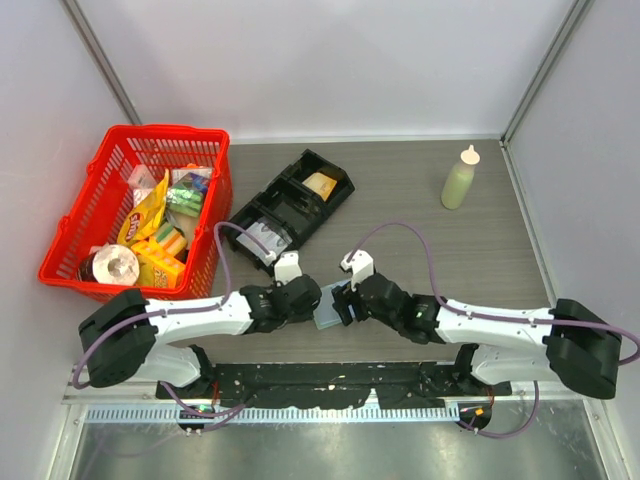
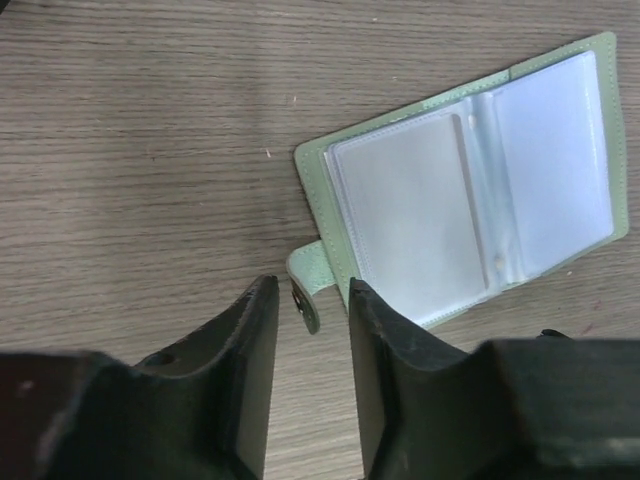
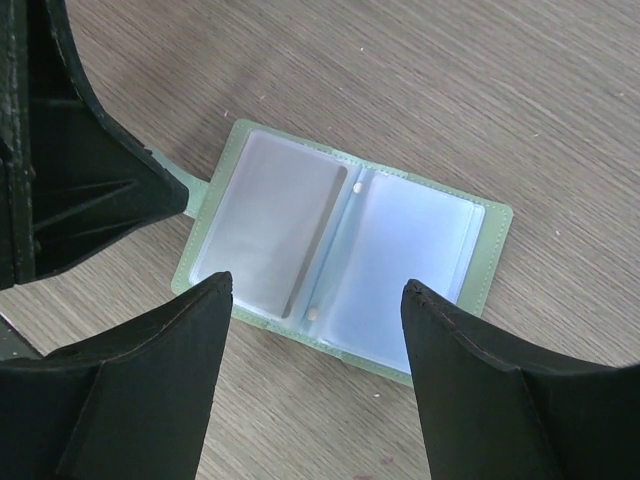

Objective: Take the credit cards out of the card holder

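The card holder lies open and flat on the table, pale green with clear sleeves holding pale cards and a small tab on one side; it is also below my right gripper in the right wrist view [image 3: 270, 225]. My left gripper is part open, its fingertips at the tab, one on each side of it. My right gripper is open above the holder, nothing between its fingers. From the top, both grippers cover much of the holder.
A red basket [image 1: 70, 230] full of packets stands at the left. A black tray [image 1: 275, 210] lies behind the grippers. A green bottle [image 1: 458, 184] stands at the back right, with clear table around it.
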